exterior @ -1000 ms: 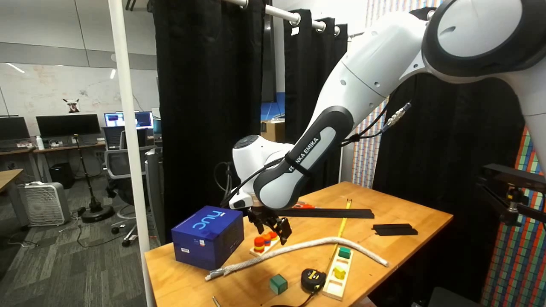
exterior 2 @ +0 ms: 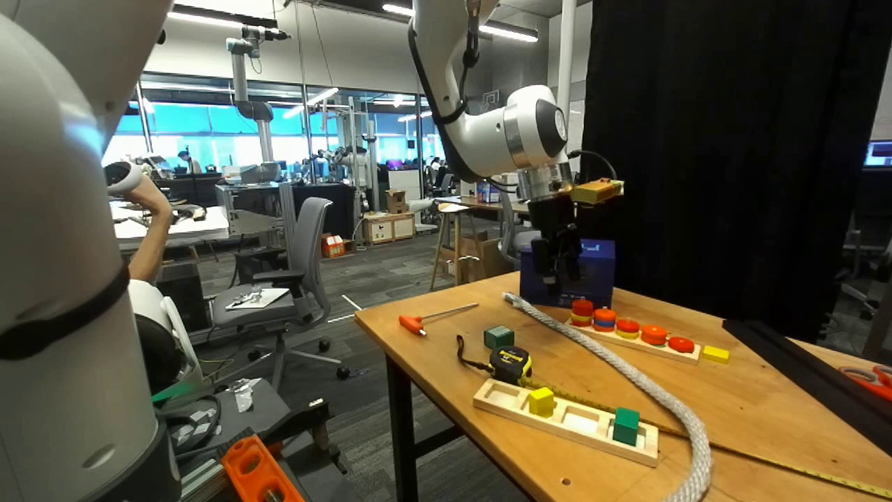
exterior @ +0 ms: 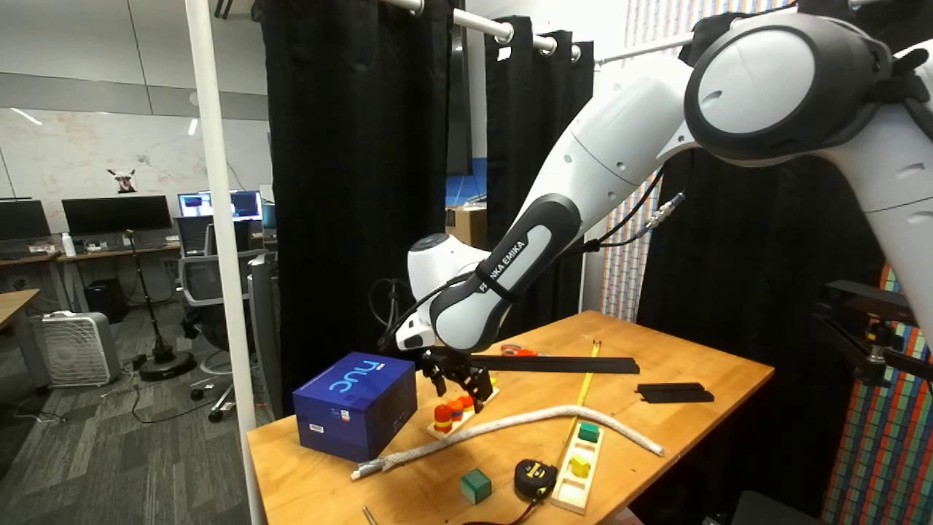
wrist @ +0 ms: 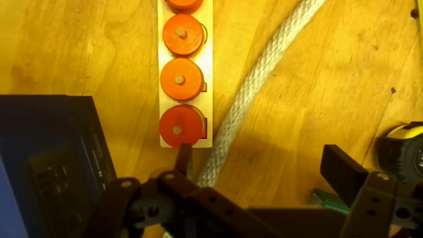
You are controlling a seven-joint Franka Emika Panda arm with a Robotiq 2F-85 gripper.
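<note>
My gripper is open and empty, its two black fingers wide apart above the table. In the wrist view the left finger [wrist: 183, 160] appears by the near end of a wooden peg strip [wrist: 208, 59] that carries red and orange discs [wrist: 181, 125]. A white rope [wrist: 248, 93] passes below the gap between the fingers. Partly hidden behind the right finger is a green block [wrist: 331, 199]. A second wooden tray [exterior 2: 502, 393] holds a yellow block [exterior 2: 541, 401] and a green block [exterior 2: 625, 425]; that tray lies near the table's front edge.
A blue box [exterior: 354, 407] stands close to the gripper. Also on the table are a tape measure [exterior 2: 510, 364] with its tape drawn out, an orange-handled screwdriver [exterior 2: 412, 323], a loose yellow block [exterior 2: 716, 354] and black strips [exterior: 560, 364]. Bare wood lies between the rope and tape measure.
The arm's upper links have shifted to the left in exterior view 1, and the wrist has moved slightly. The gripper stays near the peg strip; the table objects have not moved.
</note>
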